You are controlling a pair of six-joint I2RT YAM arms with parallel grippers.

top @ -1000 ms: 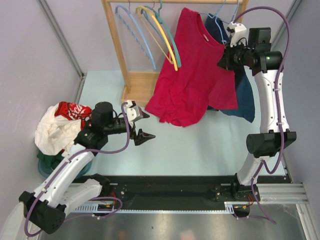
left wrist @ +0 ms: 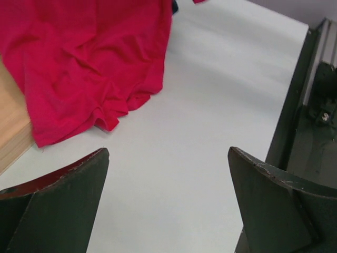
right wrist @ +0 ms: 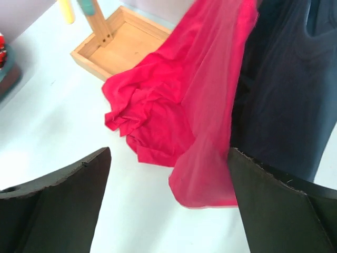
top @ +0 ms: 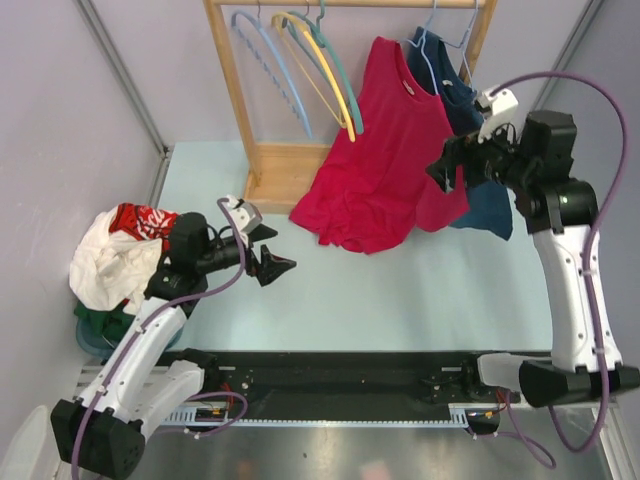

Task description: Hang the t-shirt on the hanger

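The red t-shirt hangs from a blue hanger at the rack's right, its lower part bunched on the table; a navy shirt hangs behind it. My right gripper stands open in front of the red shirt's right side; in the right wrist view the red fabric is just beyond the open fingers. My left gripper is open over the table, left of the red shirt, with nothing between its fingers.
More hangers, blue, yellow and teal, hang on the wooden rack. A basket of clothes sits at the left. The front middle of the table is clear.
My right gripper has moved toward the front, away from the blue hanger, and its arm has shifted toward the front right. My left gripper has drawn slightly back to the left.
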